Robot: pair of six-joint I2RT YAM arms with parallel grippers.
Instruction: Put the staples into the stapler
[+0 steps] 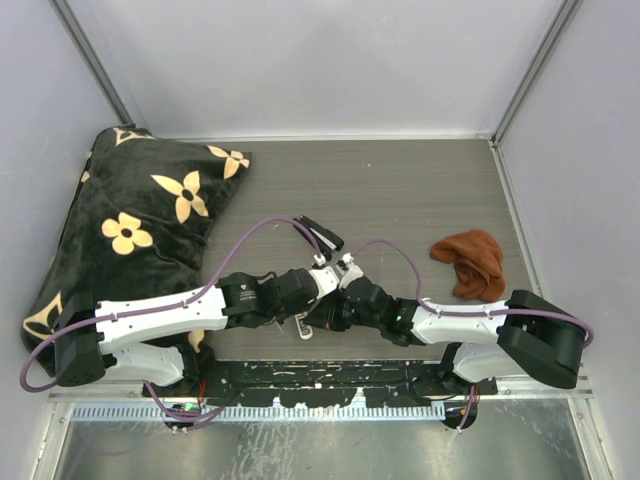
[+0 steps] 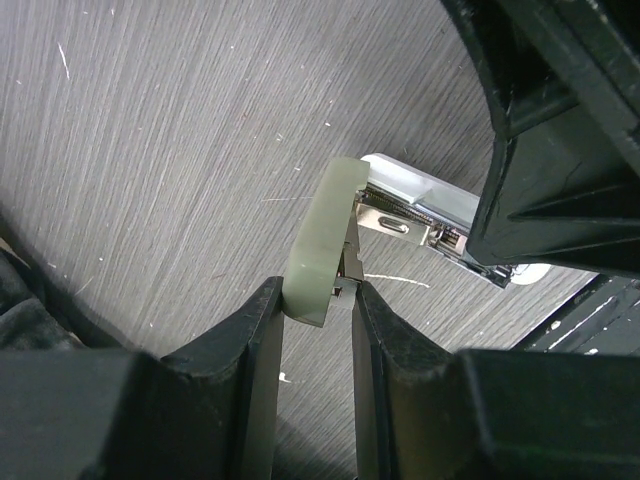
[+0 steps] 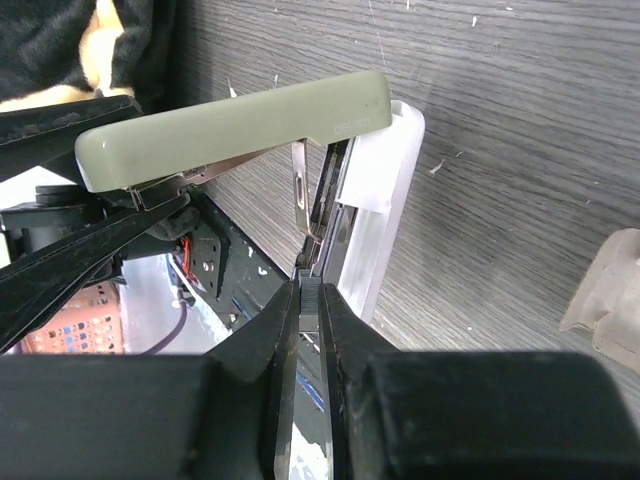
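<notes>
The stapler stands opened, its pale green upper arm (image 2: 328, 235) swung up from the white base (image 3: 385, 200), with the metal channel and spring exposed. My left gripper is shut on the free end of that green arm. Over the end of the channel, my right gripper is shut on a small grey piece (image 3: 310, 308), which looks like a staple strip. Whether this piece sits inside the channel or just touches its end I cannot tell. From above, the arms cover most of the stapler; only the base's white end (image 1: 305, 332) shows.
Just beyond the grippers lies a black object (image 1: 318, 234). A brown cloth (image 1: 472, 262) rests at the right, and a dark flowered cushion (image 1: 130, 190) fills the left. The back of the table (image 1: 370, 175) is clear. Both grippers are very close together.
</notes>
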